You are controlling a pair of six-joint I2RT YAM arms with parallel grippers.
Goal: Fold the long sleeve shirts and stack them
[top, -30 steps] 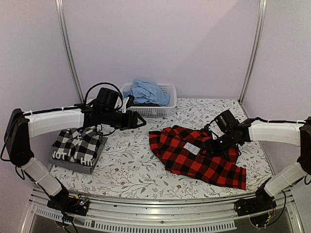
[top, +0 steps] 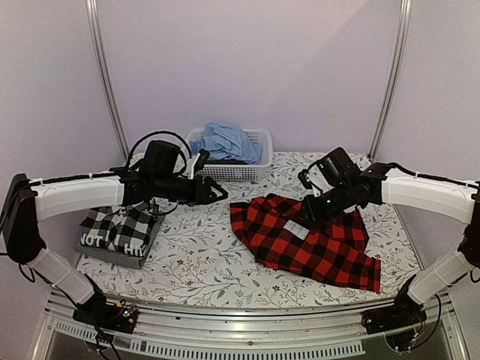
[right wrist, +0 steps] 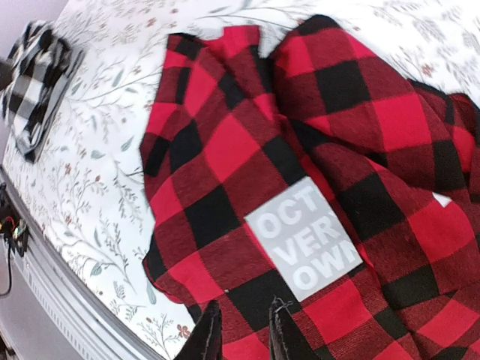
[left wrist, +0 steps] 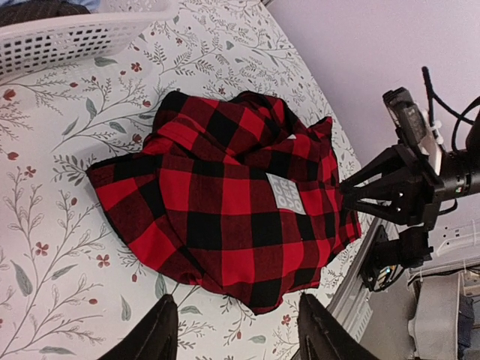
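A red and black checked shirt [top: 315, 255] with a white printed patch [right wrist: 304, 236] lies crumpled on the right half of the flowered table. My right gripper [top: 307, 206] hangs over its upper middle, near the patch; its fingers look partly apart, with no cloth seen between them. My left gripper [top: 210, 191] is open in the air left of the shirt, empty. A stack of folded shirts [top: 116, 236], a black and white checked one on top, lies at the left edge, partly behind my left arm.
A white basket [top: 251, 169] holding blue cloth [top: 225, 142] stands at the back centre. The table is bare between the stack and the red shirt, and in front of the basket. Walls bound both sides and the back.
My right gripper has risen and moved left over the red shirt. My left gripper has shifted slightly toward the front. The shirt looks unchanged.
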